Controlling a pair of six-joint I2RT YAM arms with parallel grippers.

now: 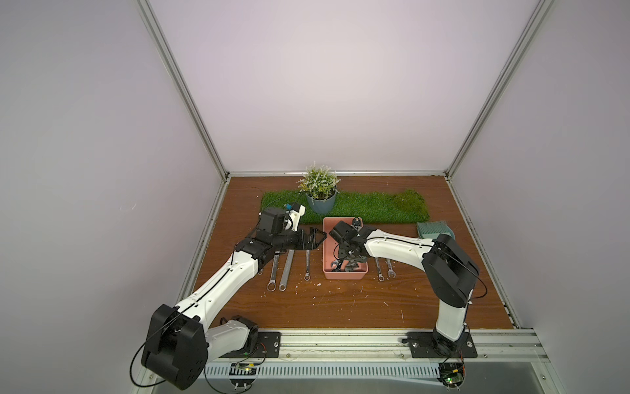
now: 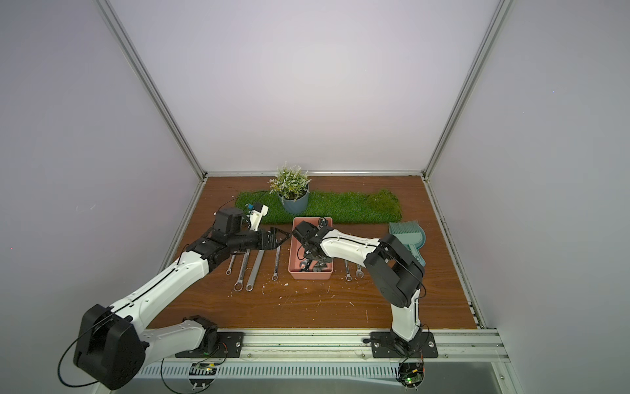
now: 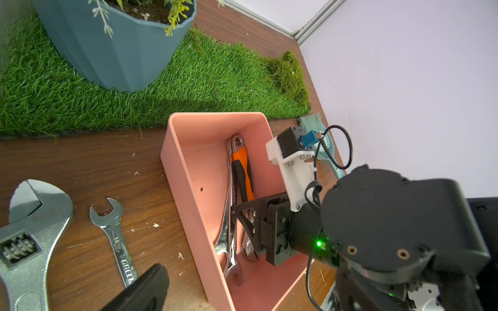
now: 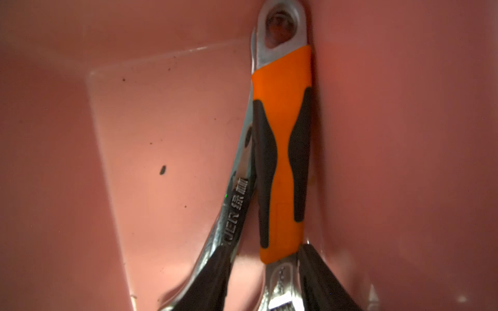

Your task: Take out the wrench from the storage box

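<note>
A pink storage box (image 3: 187, 217) holds several wrenches. In the right wrist view, one wrench with an orange and black handle (image 4: 282, 124) lies along the box's right side, and a plain chrome wrench (image 4: 236, 207) slants beside it, partly under it. My right gripper is open down inside the box. Its two fingers stand on either side of the orange-handled wrench's lower end, where the handle meets the metal, apart from it as far as shows. My left gripper (image 1: 321, 237) hovers open and empty by the box's left rim.
Several wrenches lie left of the box, among them a large adjustable one (image 3: 36, 238) and a small one (image 3: 116, 238). A potted plant (image 1: 321, 202) stands behind on the grass strip (image 1: 374, 207). A green dustpan (image 1: 435, 229) lies right. The front table is clear.
</note>
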